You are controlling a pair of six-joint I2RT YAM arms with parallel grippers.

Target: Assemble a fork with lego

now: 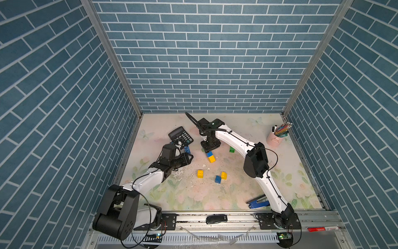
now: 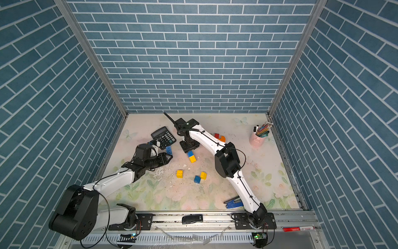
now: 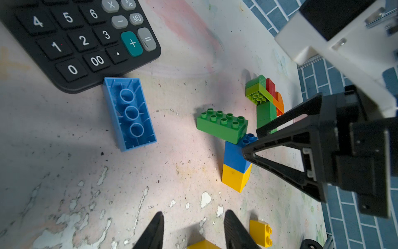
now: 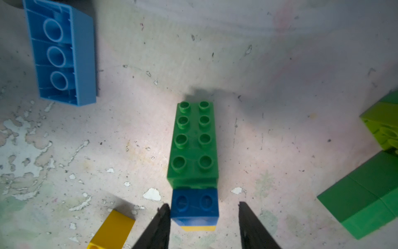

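Observation:
A blue brick sits on a yellow brick, under one end of a long green brick. My right gripper is over this blue-yellow stack, part open, one fingertip beside the blue brick and the other standing clear to its right. My left gripper hangs over the table near a yellow brick; whether anything is between its fingers cannot be told. A light blue brick lies studs down beside the calculator. Another yellow brick and a small blue brick lie toward the front.
The calculator is at back left. A group of green, red and orange bricks lies right of the stack. A pink pen cup stands at the right, a stapler at front right.

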